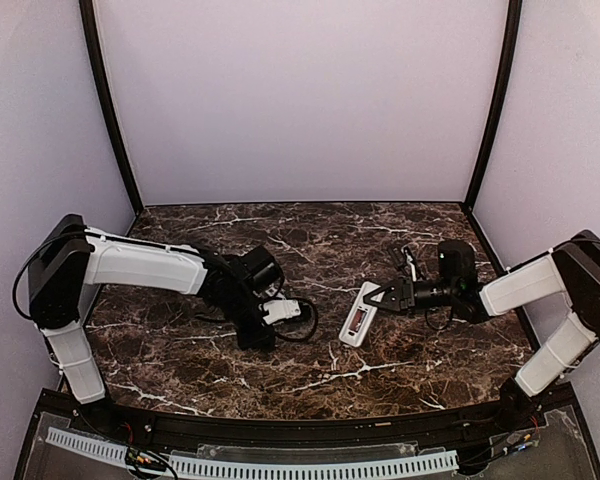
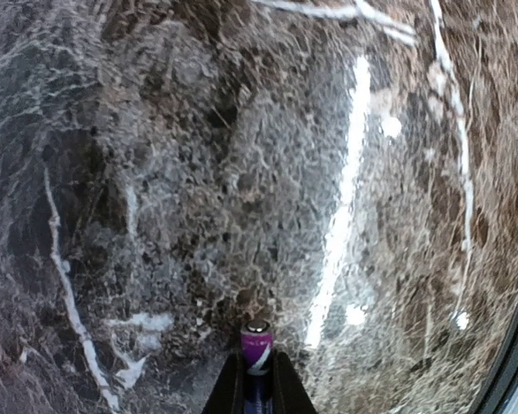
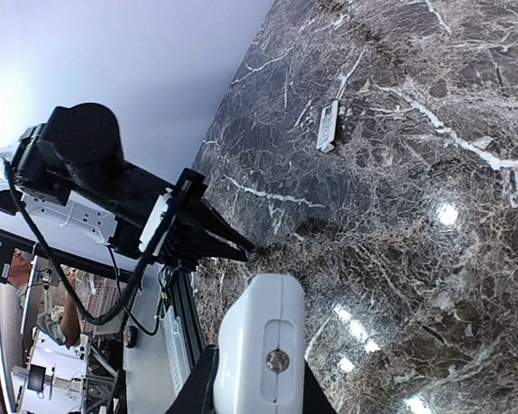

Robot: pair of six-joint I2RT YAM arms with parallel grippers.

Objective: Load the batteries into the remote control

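The white remote [image 1: 358,314] hangs over the marble table in my right gripper [image 1: 378,298], shut on its upper end, with the long slot of its battery compartment facing up in the top view; in the right wrist view the remote [image 3: 257,354] shows end-on. My left gripper is shut on a small purple and dark battery [image 2: 257,347], which points out between its fingertips above the bare tabletop. In the top view that gripper is low over the table, left of the remote, its tips partly hidden by its own housing.
A small pale flat object [image 3: 327,126] lies on the table [image 3: 397,241] in the right wrist view, mostly hidden behind the left arm in the top view. The back and front of the tabletop are clear. Walls bound the sides and back.
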